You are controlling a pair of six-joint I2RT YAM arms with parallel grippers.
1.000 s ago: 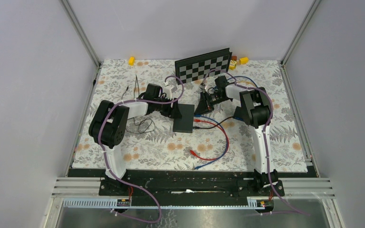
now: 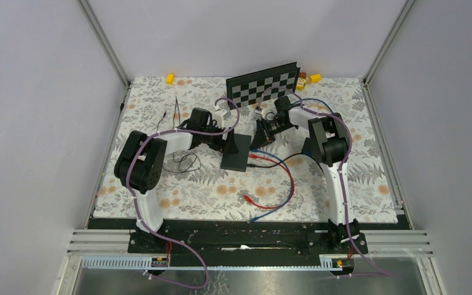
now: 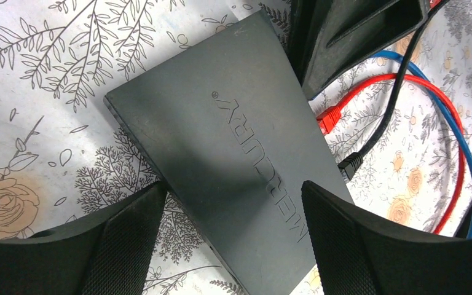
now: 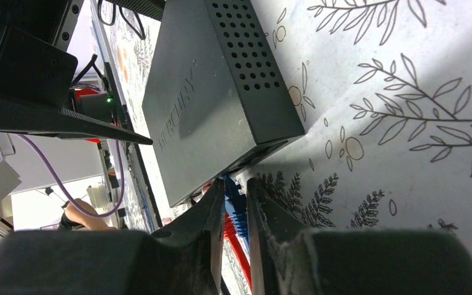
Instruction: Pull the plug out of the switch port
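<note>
The dark grey switch [image 2: 236, 158] lies mid-table, printed side up, with red, blue and black cables along its right edge. My left gripper is part open over the switch's left edge, fingers on either side of the view. My right gripper sits at the port edge, its fingertips close round a blue plug [image 4: 235, 195]; whether they grip it firmly is unclear. A red plug [image 3: 329, 118] and a black plug [image 3: 350, 165] sit beside the switch.
A checkerboard case [image 2: 261, 86] stands at the back, with yellow blocks [image 2: 315, 78] nearby. Loose thin cables [image 2: 184, 167] lie left. The front of the table is mostly clear.
The switch has shifted slightly left, and my right gripper has moved slightly left with it. The cables have shifted a little.
</note>
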